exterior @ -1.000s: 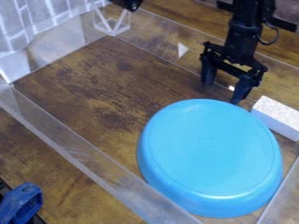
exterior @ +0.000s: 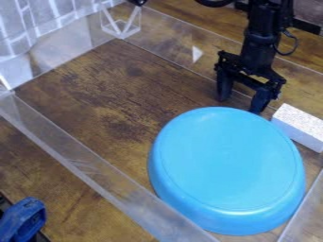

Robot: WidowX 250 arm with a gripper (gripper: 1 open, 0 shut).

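My black gripper (exterior: 245, 91) hangs point-down at the upper right of the camera view, inside a clear-walled tray, with its fingers spread open low over the wooden floor and nothing visible between them. A large light blue round object (exterior: 226, 166) fills the lower right of the tray, below the gripper. A white speckled block (exterior: 297, 126) lies at the right edge, beside the gripper and the blue object.
Clear walls (exterior: 82, 170) border the wooden tray floor (exterior: 94, 95), whose left and middle are bare. A dark blue object (exterior: 19, 219) sits outside at the lower left. White ribbed material (exterior: 38, 28) is at the top left.
My gripper has sunk slightly toward the floor over the last second. The blue object and the white block look unmoved.
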